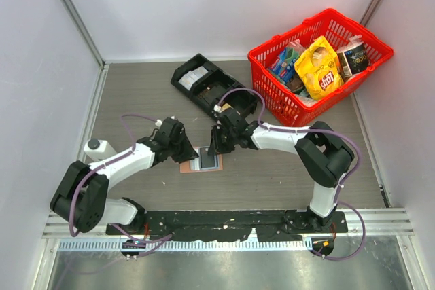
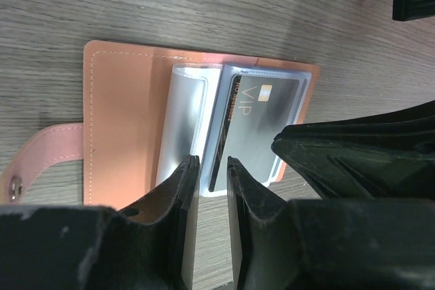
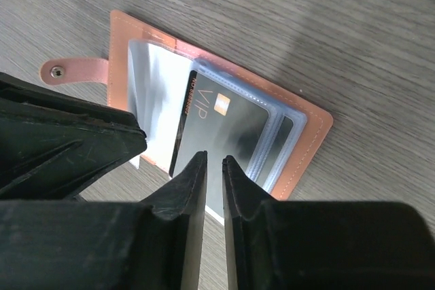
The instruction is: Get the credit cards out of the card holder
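Note:
An opened pink card holder (image 2: 122, 127) lies flat on the table, its snap strap (image 2: 51, 151) sticking out at the left. Under a clear sleeve on its right half sits a grey card marked VIP (image 3: 211, 120). In the right wrist view the edge of another dark card (image 3: 280, 147) shows beside it. My left gripper is over the sleeves, its fingertips a small gap apart with nothing between them. Above the VIP card stands my right gripper, also slightly open and empty. Whether either fingertip touches a sleeve is unclear.
Behind the holder rests a black divided tray (image 1: 211, 89) with white cards and other items. A red basket (image 1: 285, 103) of snacks stands at the back right. Both gripper bodies crowd close over the holder; the front of the table (image 1: 292, 181) is bare.

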